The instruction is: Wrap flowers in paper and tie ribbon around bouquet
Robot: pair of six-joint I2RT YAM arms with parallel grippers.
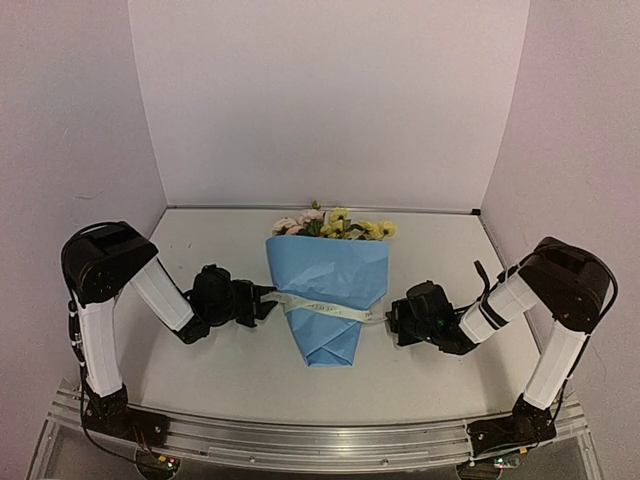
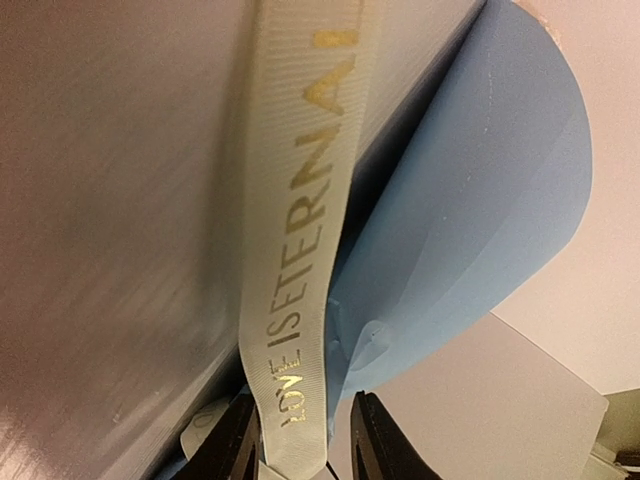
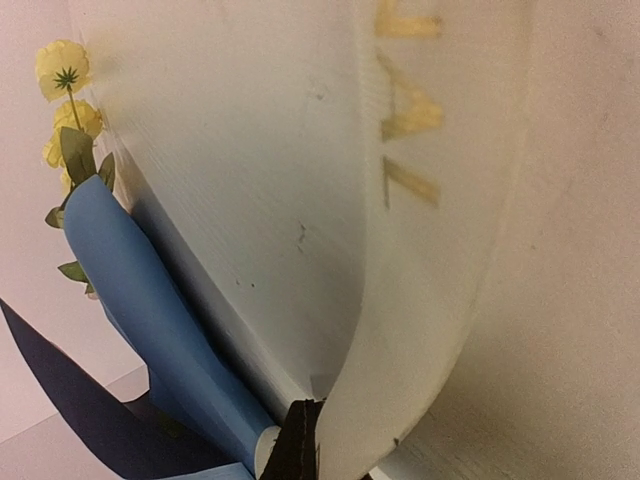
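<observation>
The bouquet lies in blue wrapping paper (image 1: 328,270) in the middle of the table, with pink and yellow flowers (image 1: 338,222) at its far end. A white ribbon (image 1: 325,307) with gold letters crosses the front of the wrap. At its left side, my left gripper has its fingers spread, and the ribbon passes between them without being pinched. My right gripper (image 1: 388,317) is at the right side of the wrap, shut on the ribbon. In the right wrist view, the ribbon (image 3: 410,320) rises from beside a dark finger (image 3: 298,435); the other finger is mostly hidden.
Bare white table (image 1: 250,385) surrounds the bouquet, clear in front and on both sides. A metal rail (image 1: 320,440) runs along the near edge. Plain walls (image 1: 330,100) close off the back and sides.
</observation>
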